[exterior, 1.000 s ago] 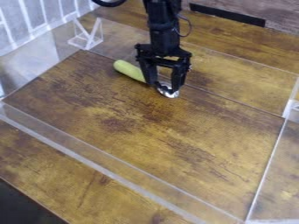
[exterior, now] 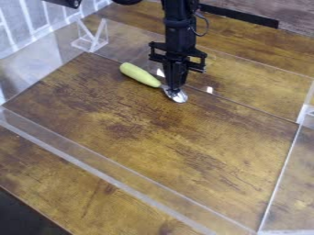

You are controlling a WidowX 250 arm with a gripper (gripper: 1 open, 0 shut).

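My black gripper [exterior: 171, 78] reaches down from the top into a clear-walled area on the wooden table. Its fingertips are at a small shiny silver utensil [exterior: 174, 94], possibly a spoon, and appear shut on it, though the grip is partly hidden by the gripper's body. A pale yellow-green elongated handle extends to the left from the utensil's silver head.
Clear plastic walls [exterior: 135, 167] bound the work area, with white brackets [exterior: 91, 37] at the back left. The front and right of the wooden surface [exterior: 196, 156] are clear.
My gripper has shifted slightly and turned over the silver utensil, which now shows more below the fingers than a second ago. The yellow-green handle looks nearly unmoved.
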